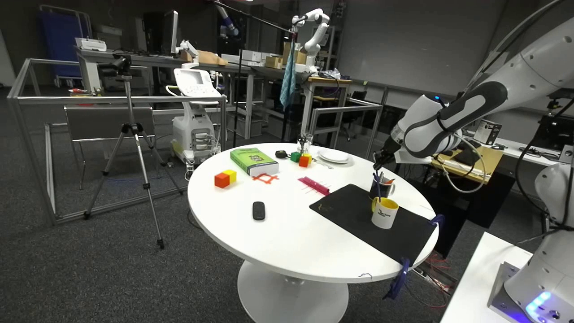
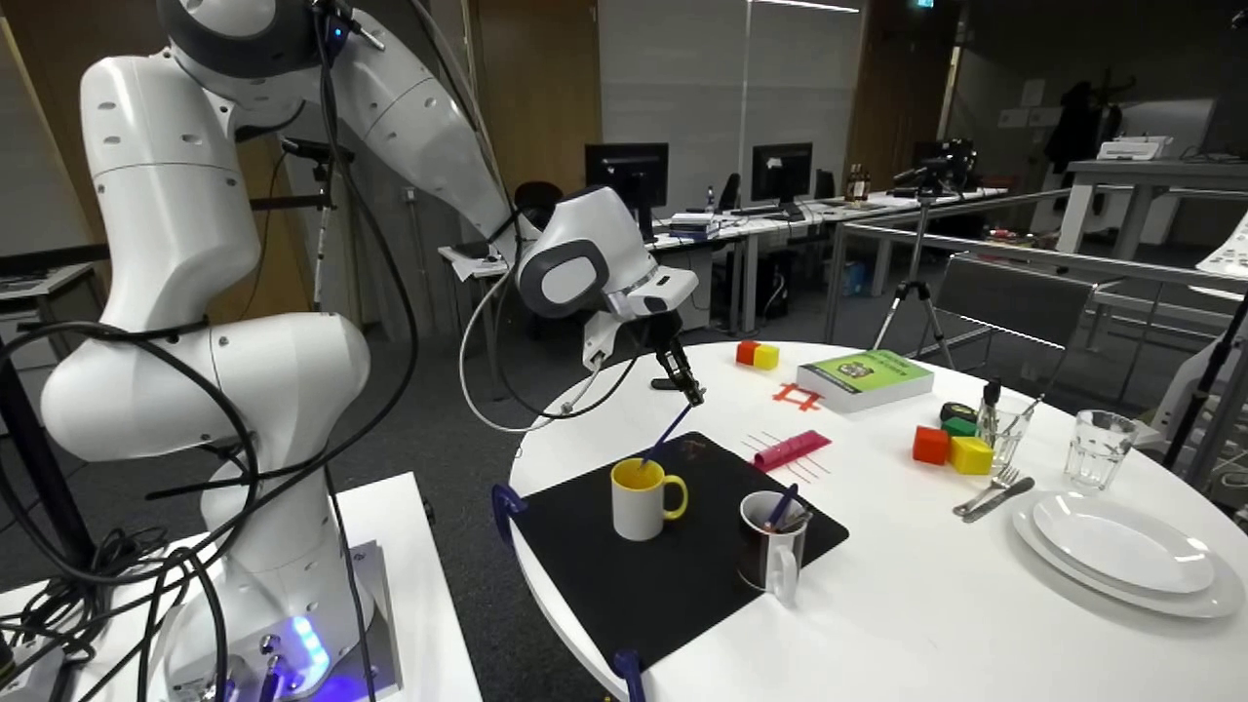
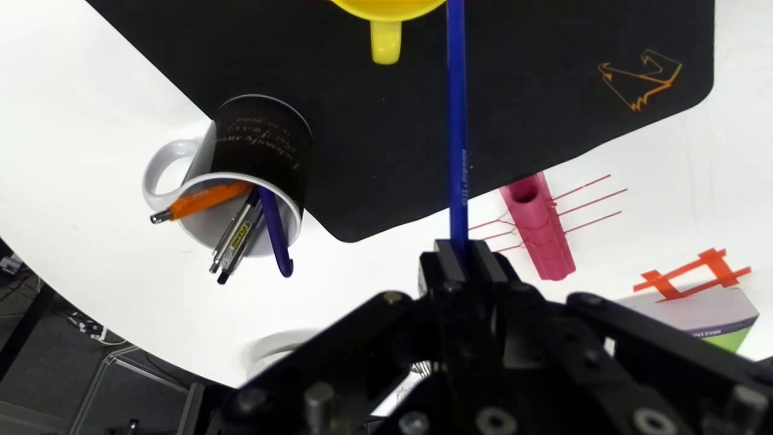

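Note:
A long thin blue stick [image 3: 457, 130] runs from between the fingertips of my gripper, which is shut on its end. In exterior view 2 the stick [image 2: 670, 428] slants down and its lower end reaches the white mug with the yellow inside [image 2: 638, 511]; how deep it sits cannot be told. The same mug [image 1: 384, 216] stands upright on the black mat [image 1: 350, 207]. From the side, my gripper [image 1: 376, 164] hangs above and behind the mugs. A black-and-white mug [image 3: 253, 145] next to it holds several pens and a dark purple stick [image 3: 275, 232].
Farther along the white table [image 1: 226, 210] lie a pink holder [image 2: 792, 450], a green book [image 2: 866, 376], coloured cubes [image 2: 930, 445], glasses [image 2: 1097, 450] and stacked plates [image 2: 1129, 544]. Blue clamps [image 1: 398, 280] grip the table edge by the mat.

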